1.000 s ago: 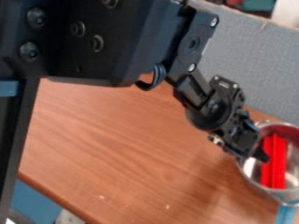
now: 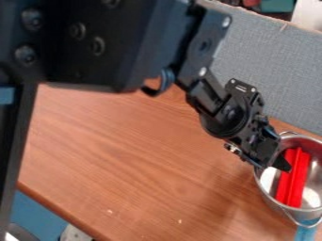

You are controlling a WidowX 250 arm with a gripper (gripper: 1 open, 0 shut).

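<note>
The black gripper (image 2: pixel 269 160) reaches down to the right, its tip at the left rim and inside of a metal pot (image 2: pixel 313 193) on the right edge of the view. Red bar-shaped pieces (image 2: pixel 292 184) lie in the pot, with a white area beside them. The fingertips are small and dark here, so whether they are open or shut on something cannot be told.
The wooden table (image 2: pixel 138 169) is clear across the middle and left. A grey textured wall (image 2: pixel 270 71) runs along the back. Blue surfaces show at the lower left, and the large arm body fills the upper left.
The arm and gripper have shifted very slightly since about a second ago.
</note>
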